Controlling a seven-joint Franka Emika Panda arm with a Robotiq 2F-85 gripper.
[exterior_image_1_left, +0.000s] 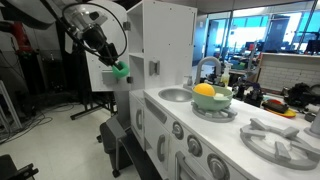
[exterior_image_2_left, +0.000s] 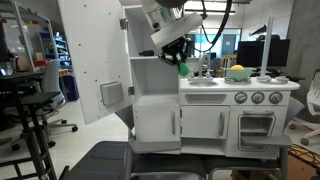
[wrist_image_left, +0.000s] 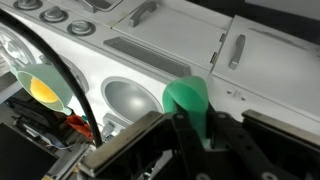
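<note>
My gripper is shut on a soft-looking green object (wrist_image_left: 188, 102), which sticks out past the fingers in the wrist view. What the object is cannot be made out. From the side, the green object (exterior_image_1_left: 120, 71) hangs in the air by the tall white cabinet (exterior_image_1_left: 165, 45), left of the counter. In the other exterior view the green object (exterior_image_2_left: 184, 69) appears in front of the cabinet's open shelf space (exterior_image_2_left: 155, 78), below the tilted gripper. Parts of the fingers are hidden by the object and by the dark gripper body.
A white toy kitchen has a round sink (wrist_image_left: 130, 98), a stove top (exterior_image_1_left: 280, 140) and knobs along its front. A green bowl (exterior_image_1_left: 212, 101) with a yellow ball (exterior_image_1_left: 205, 88) stands beside the sink. The cabinet door (exterior_image_2_left: 93, 60) hangs open at the left.
</note>
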